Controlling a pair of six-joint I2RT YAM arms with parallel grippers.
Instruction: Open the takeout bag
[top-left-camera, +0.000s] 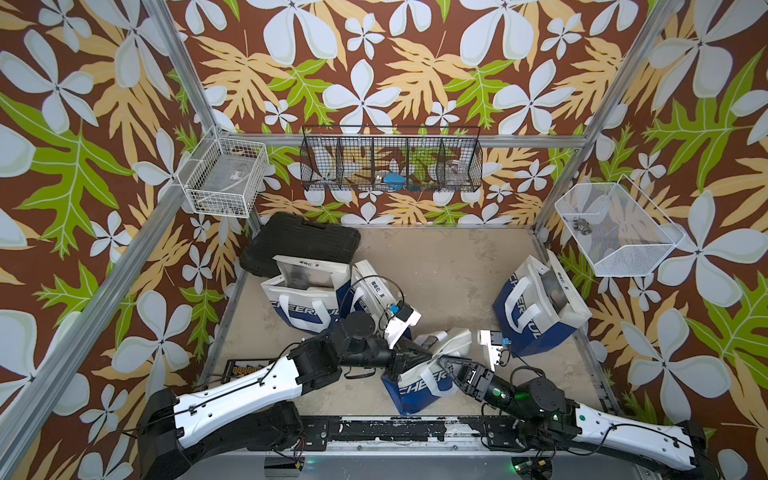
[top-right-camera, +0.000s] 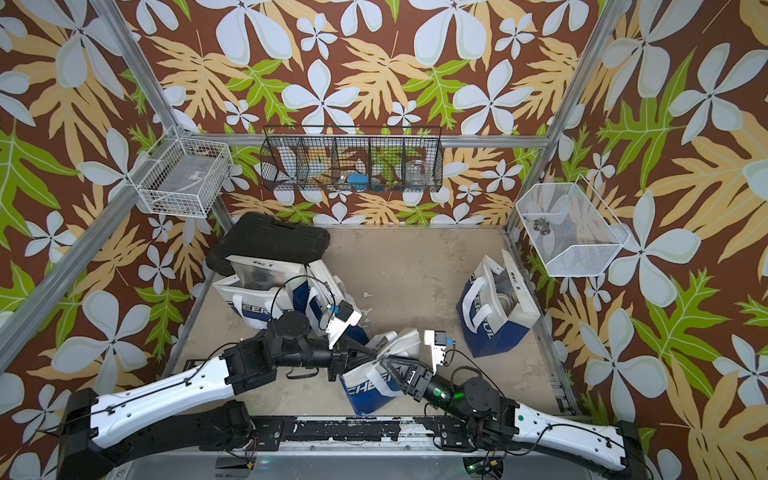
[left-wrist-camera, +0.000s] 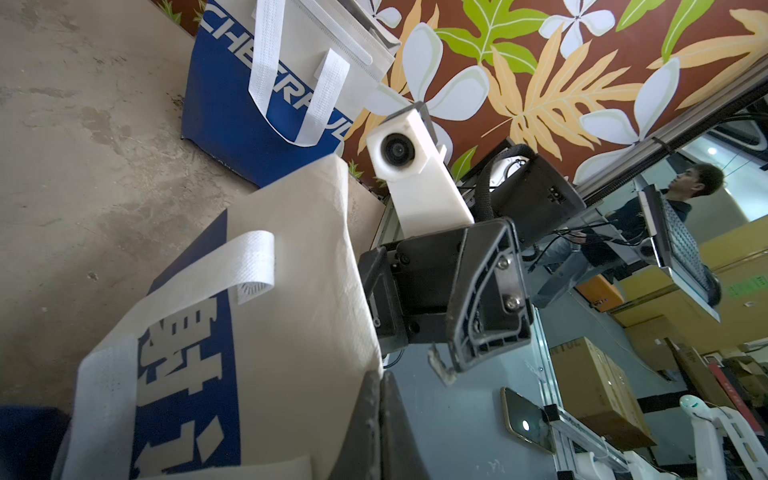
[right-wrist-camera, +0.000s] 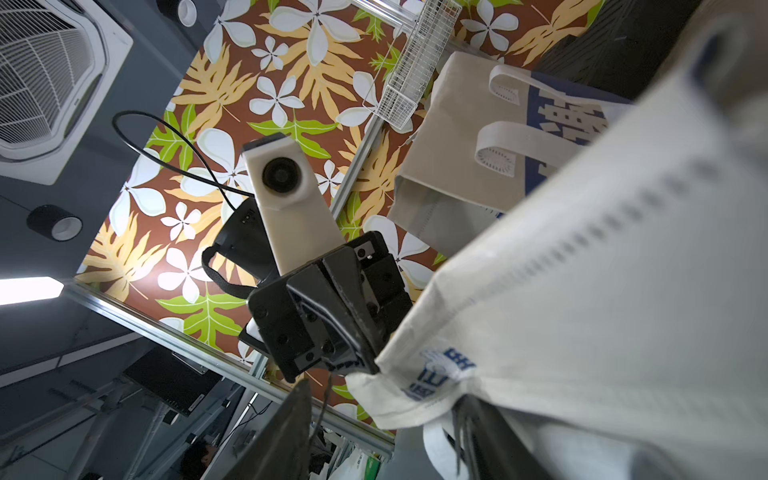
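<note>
A white-and-blue CHEERFUL bag (top-left-camera: 416, 388) stands at the front centre, between both grippers. My left gripper is shut at the bag's white top edge; whether that thin material is between its fingers is hard to see. My right gripper is part open beside the white top flap (right-wrist-camera: 608, 288), with one fingertip close at its folded lower edge. The top views show both grippers close together over this bag, partly hiding its top.
More bags stand at the left (top-left-camera: 304, 312) and right (top-left-camera: 528, 320). A black case (top-left-camera: 292, 240) lies at the back left. Wire baskets (top-left-camera: 224, 176) hang at the sides and back. The middle back of the table is clear.
</note>
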